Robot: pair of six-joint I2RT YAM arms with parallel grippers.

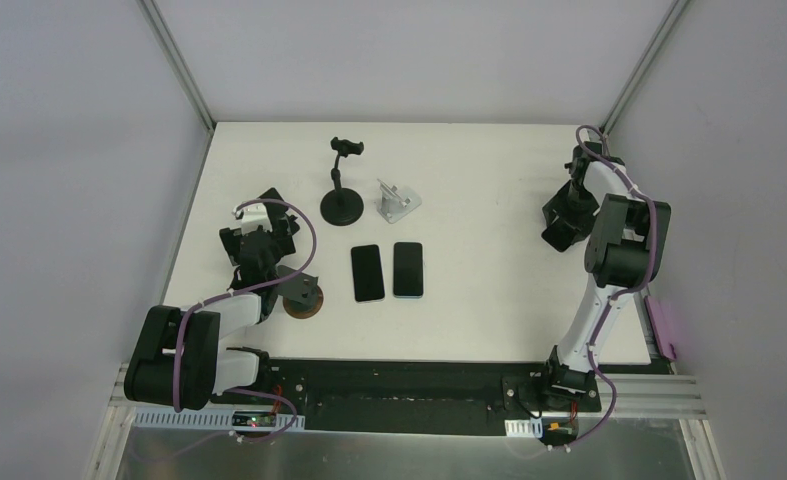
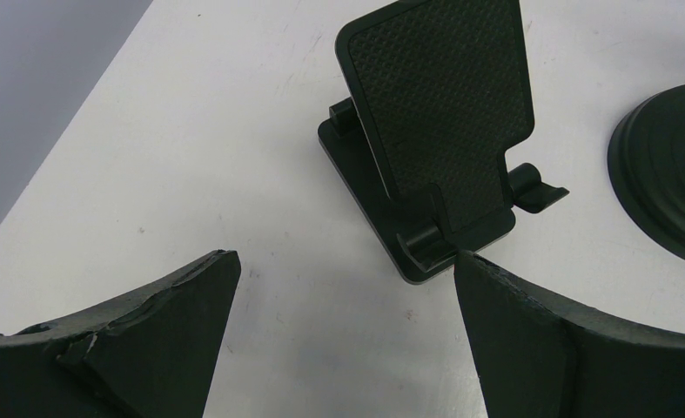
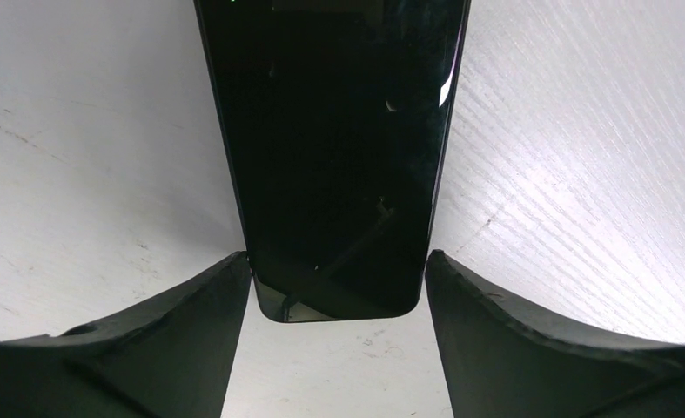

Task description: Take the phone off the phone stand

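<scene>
In the right wrist view a black phone (image 3: 339, 157) lies screen up on the white table, its rounded end between the fingertips of my right gripper. The fingers stand apart at about the phone's width, close against both long edges; whether they press on it does not show. From the top this phone (image 1: 559, 235) is at the far right, partly under the gripper. My left gripper is open and empty. Ahead of it stands an empty black phone stand (image 2: 443, 104), with a leaning back plate and small hooks.
Two dark phones (image 1: 367, 273) lie mid-table. Behind them are a black round-based stand (image 1: 342, 206) and a silver stand (image 1: 399, 203). Another stand with a brown round base (image 1: 303, 304) is beside the left arm. The table's centre right is free.
</scene>
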